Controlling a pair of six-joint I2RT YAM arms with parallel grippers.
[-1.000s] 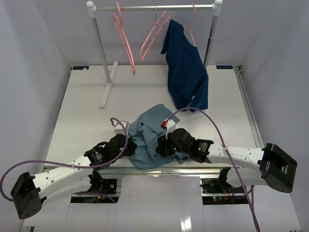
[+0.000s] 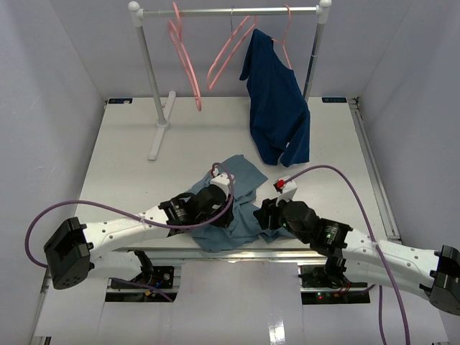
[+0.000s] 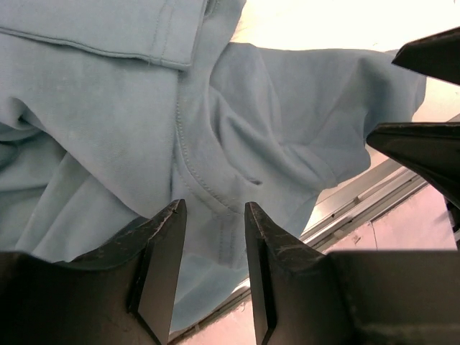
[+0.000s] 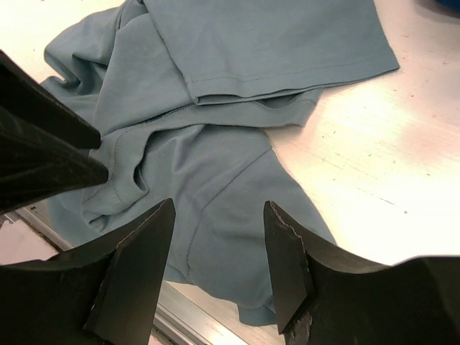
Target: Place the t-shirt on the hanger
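A rumpled grey-blue T-shirt (image 2: 239, 169) (image 3: 100, 122) (image 4: 273, 36) lies on the white table under both arms. My left gripper (image 2: 221, 215) hovers over its middle, fingertips apart with only cloth visible beneath them. My right gripper (image 2: 269, 214) is above the shirt's right part, fingertips apart, nothing seen held. Pink hangers (image 2: 186, 61) hang on the rail at the back, empty apart from the one at the right, which carries a navy garment (image 2: 277, 108).
The white rack (image 2: 147, 57) stands at the back, its foot on the table's left. Bare table (image 2: 118, 151) shows at left and right. A metal rail (image 3: 345, 215) runs along the front edge.
My left gripper has moved right over the shirt toward its middle. My right gripper has also moved right. The shirt looks much the same.
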